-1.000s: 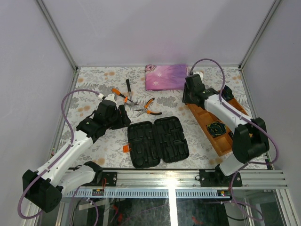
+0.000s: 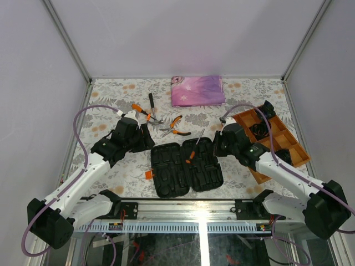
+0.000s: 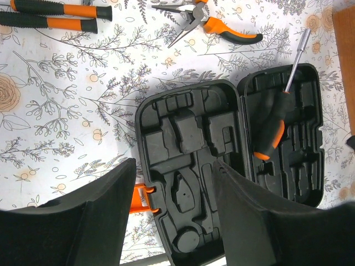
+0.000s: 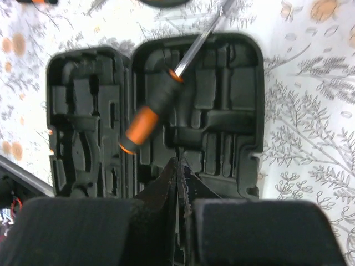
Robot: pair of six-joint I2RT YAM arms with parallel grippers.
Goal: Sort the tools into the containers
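Note:
An orange-and-black screwdriver (image 2: 195, 147) is over the right half of the open black tool case (image 2: 171, 185), apart from both grippers. Its handle (image 4: 152, 113) is blurred in the right wrist view; whether it rests on the case I cannot tell. My right gripper (image 2: 216, 146) is shut, nothing between its fingers, at the case's right edge. Fingers apart and empty, my left gripper (image 2: 150, 137) hangs off the case's upper left corner. Behind the case lie orange-handled pliers (image 2: 173, 128) and long black-and-orange-handled tools (image 2: 152, 106).
A wooden compartment box (image 2: 294, 145) holding dark items stands at the right, partly beneath my right arm. A folded pink-purple cloth (image 2: 197, 91) lies at the back. Patterned table is bare left of the long-handled tools.
My right gripper came forward from the wooden box's back end to the case's right edge. Its fingers snapped shut but missed the screwdriver, closing on nothing but air. The left arm stayed put.

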